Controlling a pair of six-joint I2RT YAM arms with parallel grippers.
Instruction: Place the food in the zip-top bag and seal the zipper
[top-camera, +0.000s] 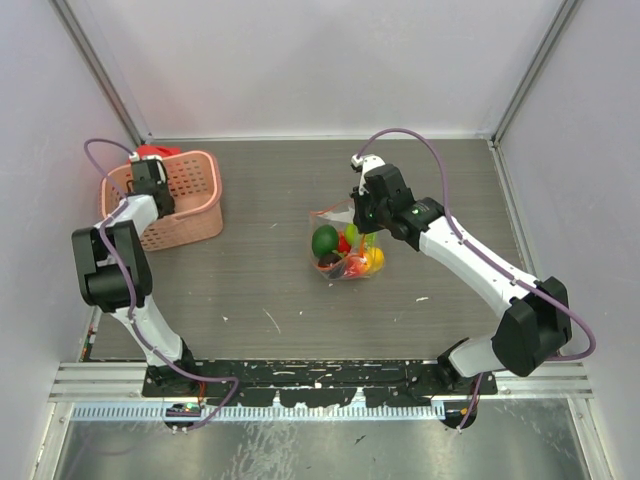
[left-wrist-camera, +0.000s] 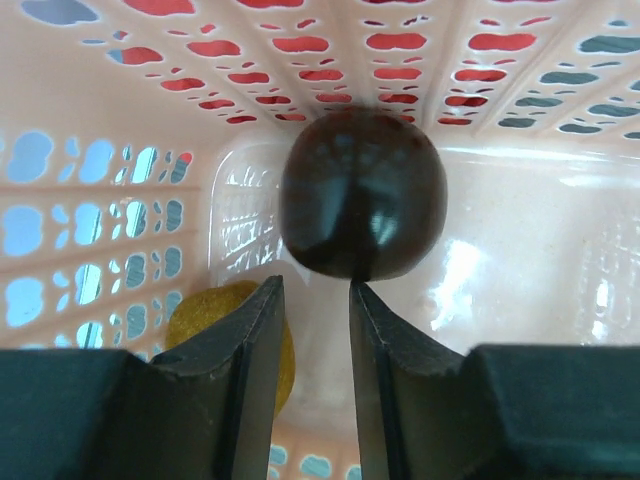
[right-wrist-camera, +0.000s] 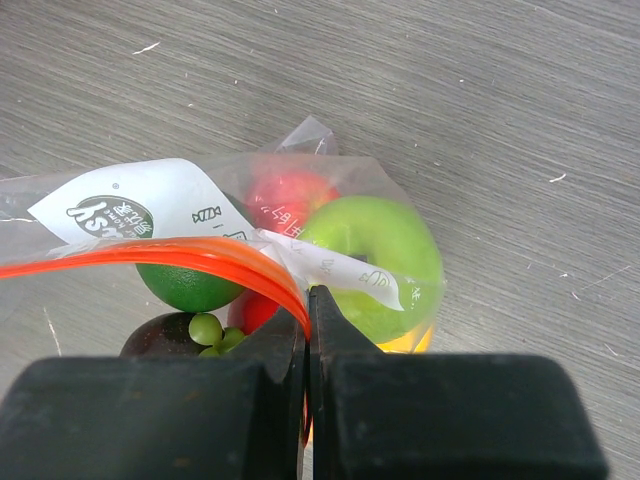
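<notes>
The clear zip top bag (top-camera: 345, 243) stands on the table, filled with food. In the right wrist view a green apple (right-wrist-camera: 375, 260), green grapes (right-wrist-camera: 206, 329) and a dark fruit (right-wrist-camera: 160, 337) show inside. My right gripper is shut on the bag's orange rim (right-wrist-camera: 215, 255). My left gripper is down in the basket, its fingertips a narrow gap apart with only the basket floor and a fruit's edge showing through. Beyond them is a dark round fruit (left-wrist-camera: 362, 195); a yellow-orange fruit (left-wrist-camera: 205, 312) lies partly behind one finger.
The pink basket (top-camera: 205, 222) with holed walls stands at the left, close around the left gripper. Something red (top-camera: 158, 151) lies at its back edge. The table (top-camera: 265, 270) between basket and bag is clear.
</notes>
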